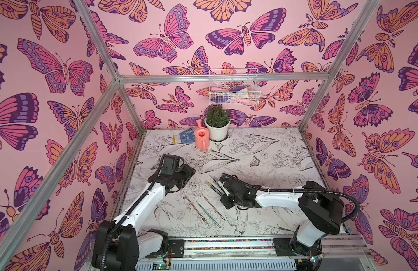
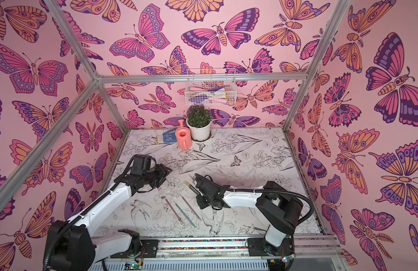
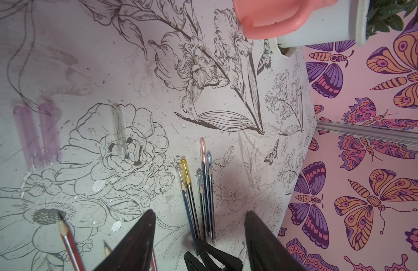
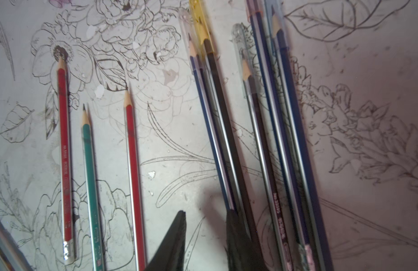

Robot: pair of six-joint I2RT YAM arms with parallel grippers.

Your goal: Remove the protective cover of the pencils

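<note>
Several capped pencils [image 4: 263,135] lie in a row in the right wrist view; the caps include a clear one [image 4: 188,33], a yellow one [image 4: 201,24] and blue and pink ones. Uncapped red [image 4: 134,171] and teal [image 4: 90,171] pencils lie to their left. Loose pink caps [image 3: 27,135] and a clear cap [image 3: 119,131] lie apart in the left wrist view. My right gripper is over the capped pencils' rear parts, fingers part open with bare table visible between them. My left gripper hangs open above the table, to the left.
A pink watering can [image 1: 201,140], a potted plant [image 1: 218,131] and a blue packet [image 1: 184,135] stand or lie at the back. A wire basket [image 1: 233,97] hangs on the back wall. The back right of the table [image 1: 281,158] is clear.
</note>
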